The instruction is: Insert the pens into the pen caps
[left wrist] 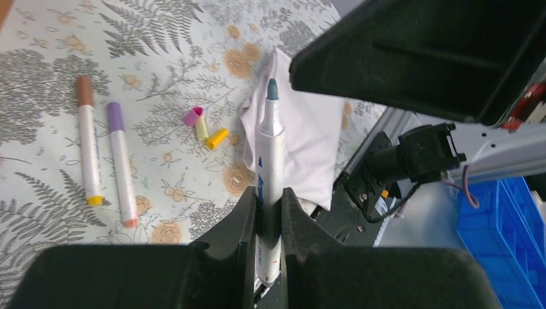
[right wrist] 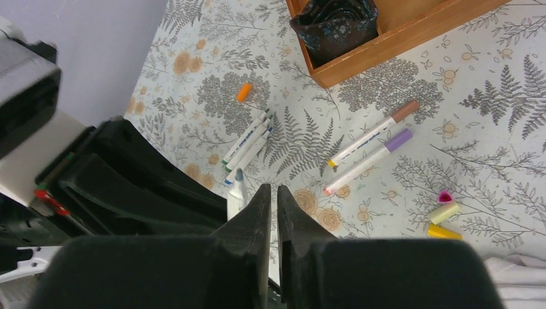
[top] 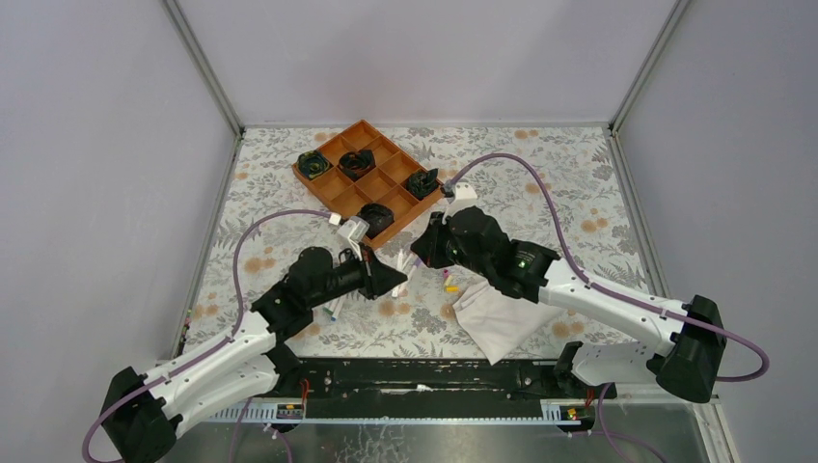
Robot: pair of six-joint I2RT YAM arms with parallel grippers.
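Upright in my left gripper, a white pen (left wrist: 270,148) points its bare blue-grey tip upward. The orange cap (right wrist: 244,92) lies on the tabletop in the right wrist view, beyond several thin white pens and apart from both grippers. My right gripper is near the left one, its fingers a narrow gap apart and nothing between them. A pink cap (left wrist: 193,116), a pale yellow cap (left wrist: 201,128) and a yellow cap (left wrist: 216,139) lie together. Side by side rest a brown-capped pen (left wrist: 89,141) and a purple-capped pen (left wrist: 122,164).
At the back stands a divided wooden tray (top: 400,228) with dark rolled cloths. A white cloth (top: 500,318) covers the front right of the patterned table. Several thin white pens (right wrist: 248,151) lie on the left. The two grippers are close together above the middle.
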